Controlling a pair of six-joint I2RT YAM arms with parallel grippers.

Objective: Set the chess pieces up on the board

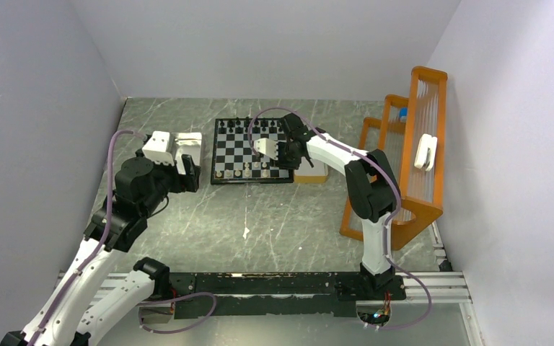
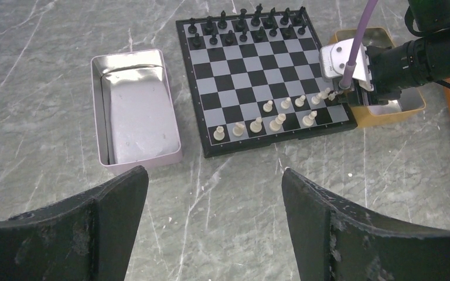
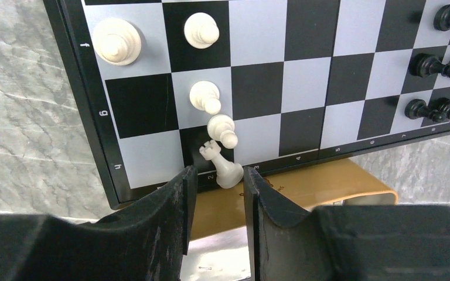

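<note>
The chessboard (image 2: 244, 96) has black pieces (image 2: 242, 24) in two rows along its far side. White pieces (image 2: 256, 124) stand along the near edge, with white pawns (image 2: 286, 103) on squares in front of some of them. At the near right corner, a white rook (image 3: 227, 171) leans or lies at a slant, top toward a white pawn (image 3: 222, 130). My right gripper is open around the rook's base, its fingers apart with space visible beside the piece. My left gripper hangs open left of the board, nothing between its fingers.
A yellowish box (image 2: 381, 119) sits against the board's right side under the right arm. An empty pale tray (image 2: 140, 114) lies left of the board. Wooden racks (image 1: 440, 144) stand far right. The table in front is clear.
</note>
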